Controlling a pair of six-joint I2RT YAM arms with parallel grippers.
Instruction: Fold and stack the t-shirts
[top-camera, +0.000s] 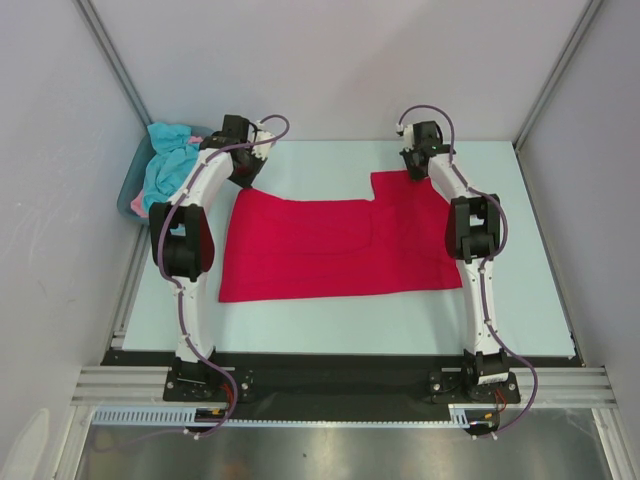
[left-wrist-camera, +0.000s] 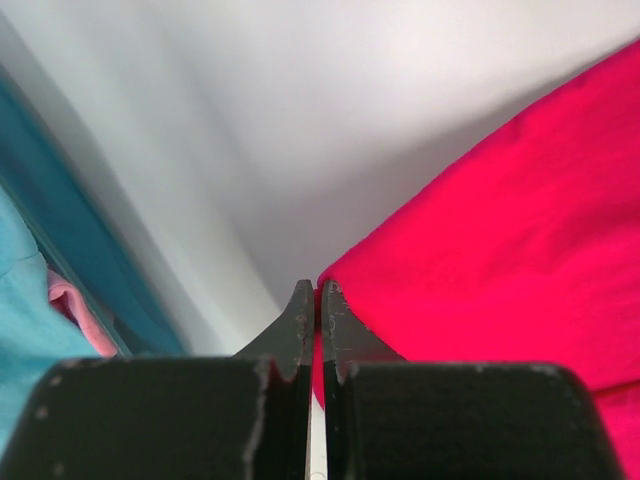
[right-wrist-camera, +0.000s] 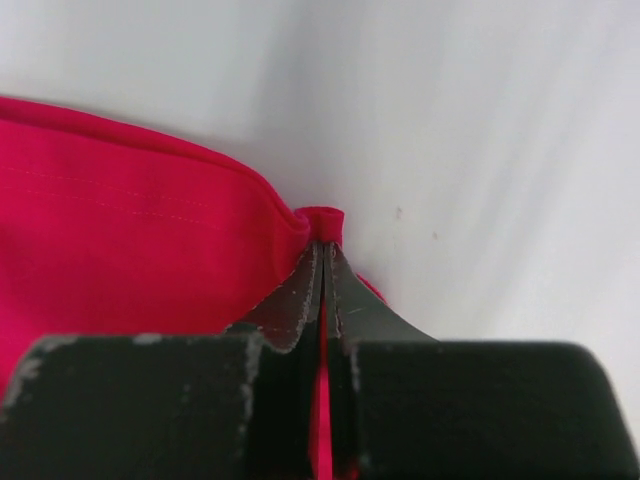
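Note:
A red t-shirt lies spread across the middle of the white table, its sleeve end at the upper right. At its upper left corner my left gripper is shut on the cloth; in the left wrist view the red fabric runs out from between the fingertips to the right. My right gripper is shut on the sleeve's corner, with a small fold of red cloth pinched at its tips. The arms cover parts of the shirt in the top view.
A blue-grey bin at the table's left back edge holds turquoise cloth and some pink cloth. Bare white table shows in front of the shirt, with more along the right side and back.

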